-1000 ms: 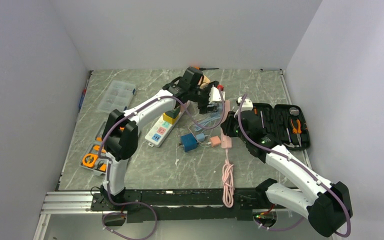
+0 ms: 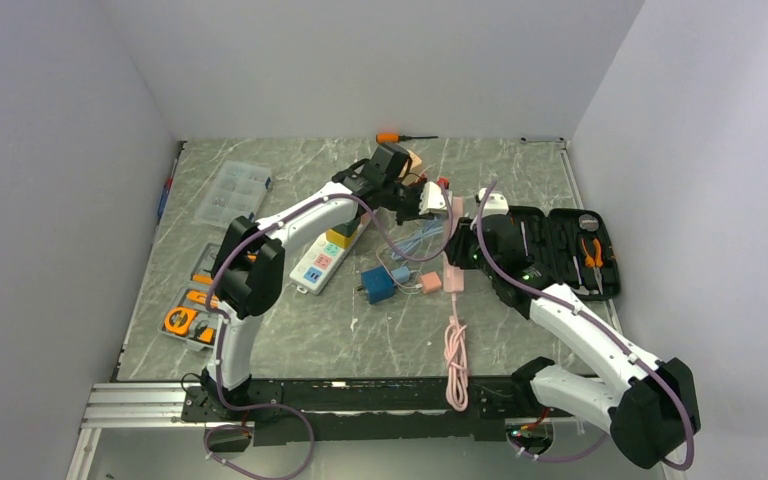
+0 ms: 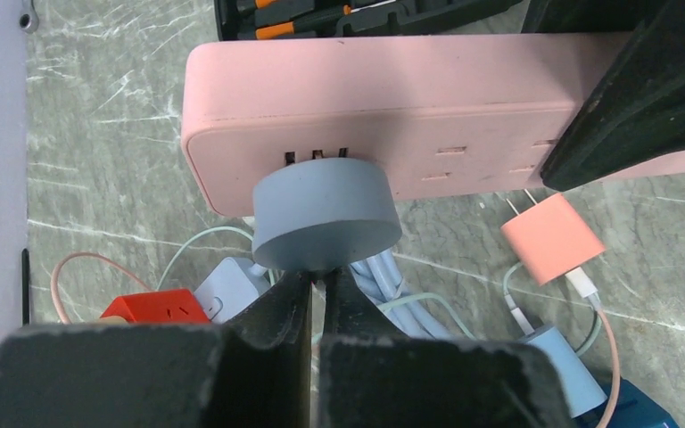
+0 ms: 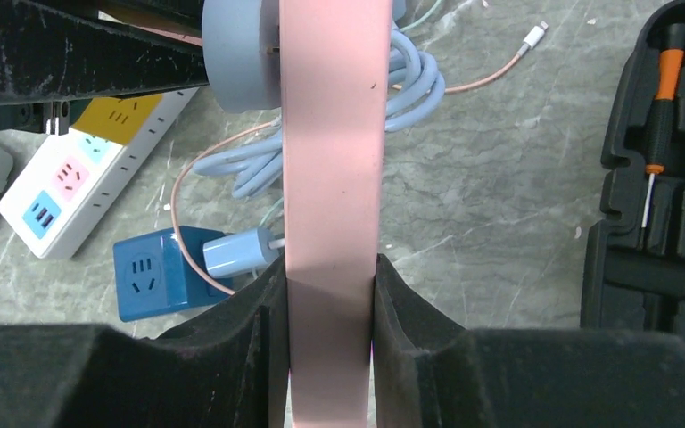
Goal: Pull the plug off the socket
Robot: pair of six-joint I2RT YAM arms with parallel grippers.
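A pink power strip (image 3: 339, 80) is held upright-edged above the table by my right gripper, whose fingers are on both sides of its body. A round grey-blue plug (image 3: 325, 214) sits at the strip's socket face near one end. My left gripper is shut on the plug, its fingertips at the plug's near side. In the top view, both grippers meet over the middle of the table, and the strip's pink cable (image 2: 456, 360) runs down to the front edge.
A white power strip (image 2: 315, 265), blue cube adapter (image 2: 378, 283), small pink charger (image 2: 430, 283) and coiled cables lie below. A black tool case (image 2: 585, 255) is at the right, clear organiser (image 2: 230, 195) at the left. The front-left centre is fairly clear.
In the top view, my left gripper has shifted slightly at the strip's upper end, and the pink strip has moved slightly with the grippers.
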